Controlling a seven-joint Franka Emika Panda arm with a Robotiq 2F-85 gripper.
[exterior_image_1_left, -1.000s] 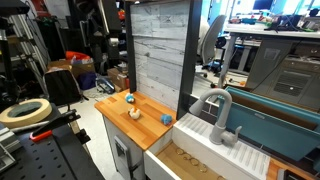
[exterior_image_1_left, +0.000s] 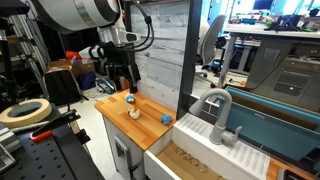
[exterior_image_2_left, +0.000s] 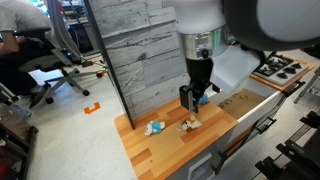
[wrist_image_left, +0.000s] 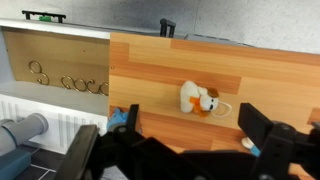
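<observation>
A small white and orange toy (wrist_image_left: 197, 98) lies on the wooden board (wrist_image_left: 235, 75), ahead of my fingers in the wrist view. A blue toy (wrist_image_left: 118, 118) is on the left, partly covered by a finger. To the right, a white and blue item (wrist_image_left: 250, 148) is mostly hidden behind the other finger. My gripper is open and empty. In the first exterior view the gripper (exterior_image_1_left: 119, 82) hangs above the far part of the board, clear of the toys. The pale toy (exterior_image_1_left: 135, 114) sits mid-board, with the blue toy (exterior_image_1_left: 165, 119) nearer the sink.
A white sink with a grey faucet (exterior_image_1_left: 222, 110) adjoins the board. Below it is an open drawer (exterior_image_1_left: 185, 165) with several rings inside. A grey plank wall (exterior_image_1_left: 160, 50) rises behind the board. Bare wood surrounds the toys.
The arm has come down and toward the board from high at the upper left, bringing the gripper over its far part. The toys have stayed in place.
</observation>
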